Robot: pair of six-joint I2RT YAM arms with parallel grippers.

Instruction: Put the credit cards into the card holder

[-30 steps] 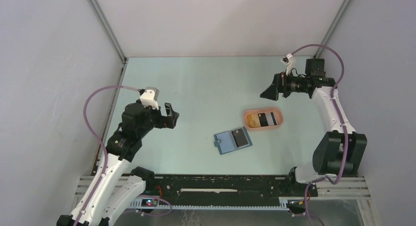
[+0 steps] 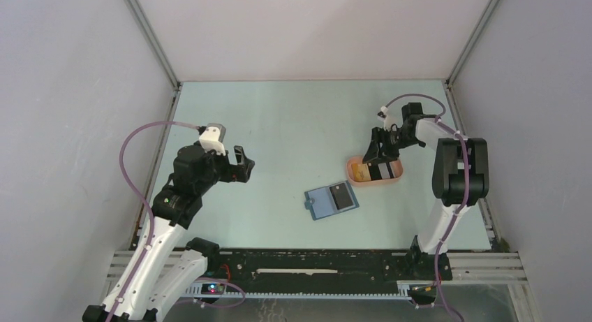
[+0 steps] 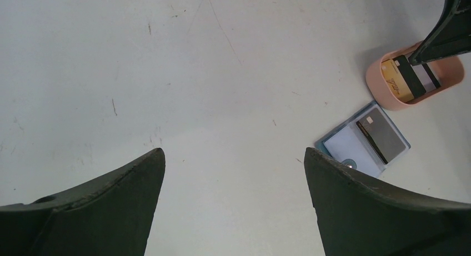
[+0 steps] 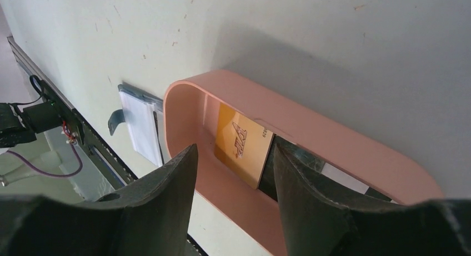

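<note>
A pink oval container (image 2: 375,184) holds several cards, among them a gold card (image 4: 242,144) at its left end. Beside the gold one lies a dark card (image 3: 410,76), with a greyish card (image 3: 425,77) past it. The blue card holder (image 2: 324,202) lies flat to the container's lower left, a black card (image 3: 383,132) in one half. My right gripper is part open over the container, fingertips near the gold card and nothing seen gripped. Over bare table at left, my left gripper (image 2: 243,164) stands open and empty.
The table (image 2: 286,126) is clear between the left arm and the holder, and across the back. The container's raised pink wall (image 4: 327,139) surrounds the cards. A dark rail (image 2: 307,266) runs along the front edge.
My right gripper has moved down and toward the front, from behind the container to over it, and its fingers have drawn closer together. The left arm, container and holder have stayed put.
</note>
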